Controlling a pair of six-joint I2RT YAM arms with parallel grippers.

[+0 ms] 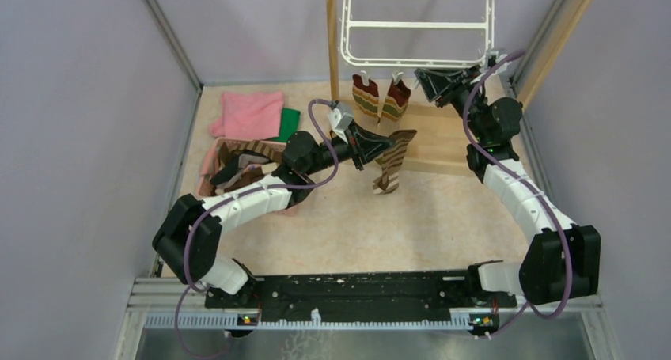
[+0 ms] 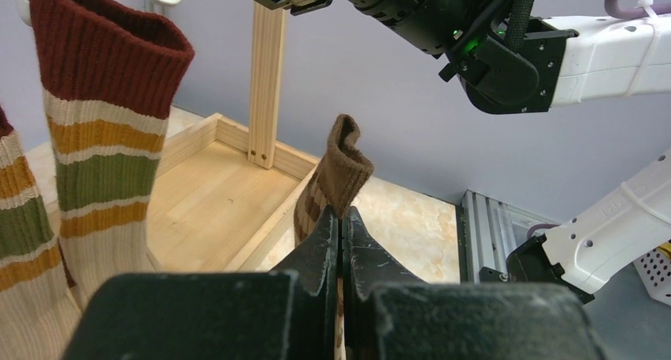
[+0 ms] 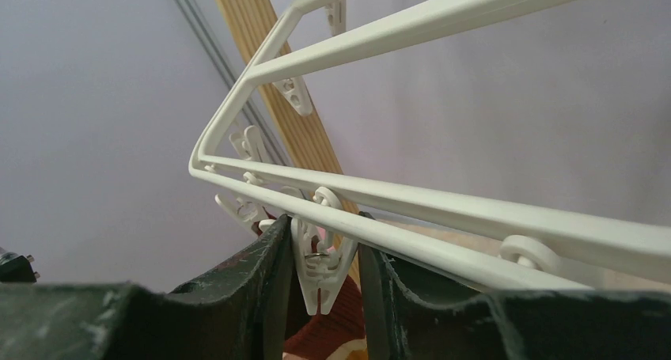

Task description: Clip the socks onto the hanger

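My left gripper [image 1: 378, 156] is shut on a brown striped sock [image 1: 393, 166], whose top [image 2: 348, 162] stands above the fingertips in the left wrist view. Two red, yellow and green striped socks [image 2: 107, 162] hang from clips on the white hanger [image 1: 415, 62], left of that sock. My right gripper [image 1: 422, 82] is at the hanger's front rail. In the right wrist view a white clip [image 3: 324, 269] sits between its fingers; whether they grip it cannot be told.
A pink basket of socks [image 1: 214, 162] is at the left, with pink [image 1: 245, 111] and green [image 1: 288, 123] cloths behind. A wooden frame [image 1: 332, 36] bears the hanger. The front of the table is clear.
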